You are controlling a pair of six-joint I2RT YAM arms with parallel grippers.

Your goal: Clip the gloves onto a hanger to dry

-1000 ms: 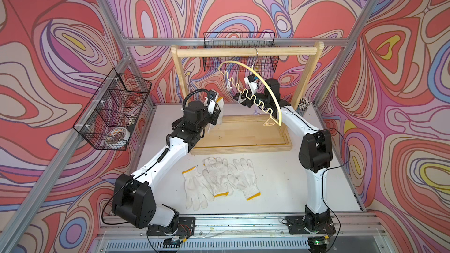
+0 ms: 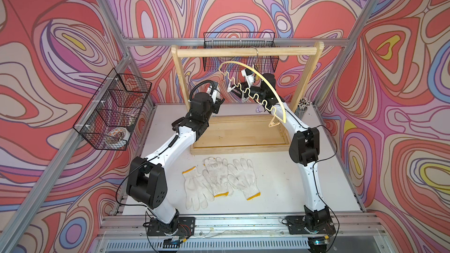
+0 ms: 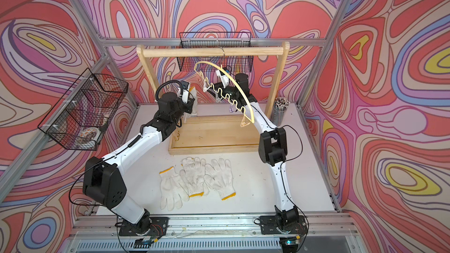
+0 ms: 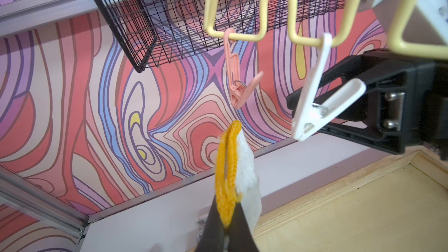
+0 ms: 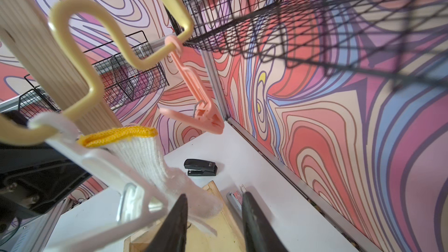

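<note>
A white glove with a yellow cuff (image 4: 227, 172) hangs from my left gripper, which is shut on the cuff's edge. The cream hanger (image 2: 255, 72) hangs from the wooden bar with several clips. A pink clip (image 4: 239, 74) hangs just above the cuff in the left wrist view, apart from it. To its right hangs a white clip (image 4: 317, 98), with my right gripper behind it. Nothing shows between the right gripper's parted fingers (image 5: 175, 224); in the right wrist view they stand below the pink clip. Other gloves (image 2: 218, 175) lie flat on the table's front.
A wooden tray (image 2: 241, 149) lies under the hanger. Wire baskets hang at the back (image 2: 239, 42) and left (image 2: 112, 112). A black stapler (image 5: 200, 167) rests on the table. The front right of the table is clear.
My left gripper has risen slightly toward the hanger, carrying the glove. The right gripper has moved left and up along the hanger, closer to the clips near its left end.
</note>
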